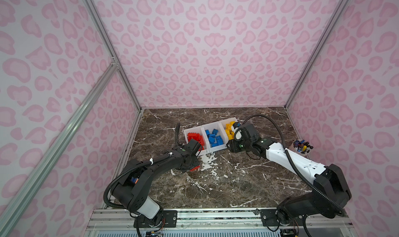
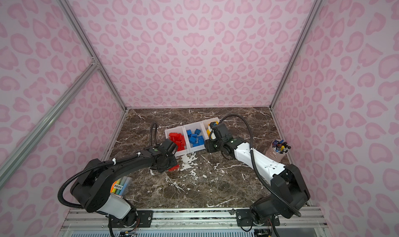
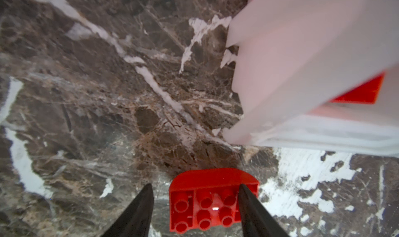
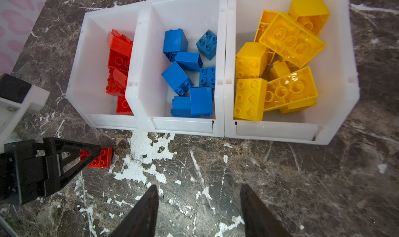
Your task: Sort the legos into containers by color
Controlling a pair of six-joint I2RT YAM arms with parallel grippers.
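Observation:
A lone red brick [image 3: 207, 203] lies on the dark marble table, just in front of the red compartment; the left wrist view shows its studs, facing up. My left gripper stands open, one finger [image 3: 139, 210] apart on the left and the other overlapping the brick's right edge. The right wrist view also has this red brick [image 4: 104, 158] at the left fingertips. Red bricks [image 4: 119, 70] fill part of the left compartment, blue bricks [image 4: 182, 72] the middle one and yellow bricks [image 4: 286, 54] the right one. Over bare table, my right gripper hangs open and empty.
The white bin's front wall [image 4: 274, 131] lies close behind the red brick. A cup of pens [image 1: 302, 146] stands far right, and a pack of markers [image 2: 120, 186] lies beneath the left arm. Marble [image 1: 249, 183] at the front centre is clear.

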